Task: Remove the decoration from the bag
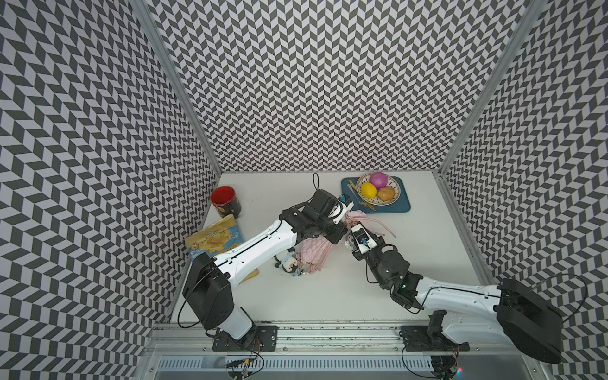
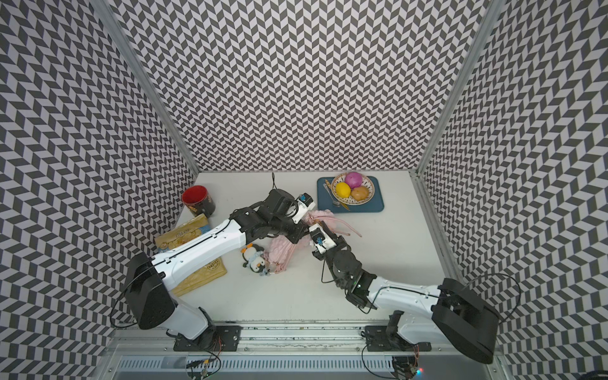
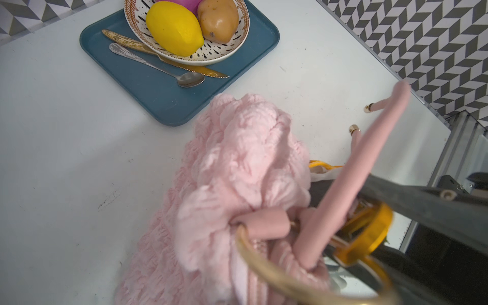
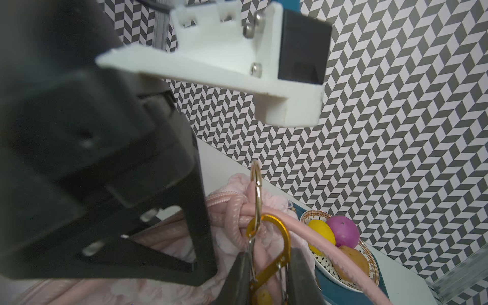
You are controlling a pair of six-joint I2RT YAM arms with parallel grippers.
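The fluffy pink bag (image 3: 244, 147) lies mid-table, its strap end toward the right. A pale metal ring (image 3: 274, 282) and a gold carabiner (image 3: 368, 236) hang at its straps. My left gripper (image 1: 342, 235) is shut on the pink bag near those straps; its fingertips are mostly hidden. My right gripper is part open, its dark fingers (image 4: 303, 279) on either side of the carabiner, contact unclear. A small grey-and-white plush toy (image 1: 288, 262) lies against the bag's left end; whether it is attached cannot be made out.
At the back right, a blue tray (image 1: 402, 201) bears a bowl of fruit, a knife and a spoon. A red-and-dark mug (image 1: 226, 201) and a food packet (image 1: 215, 236) stand on the left. The front right table is clear below the arm.
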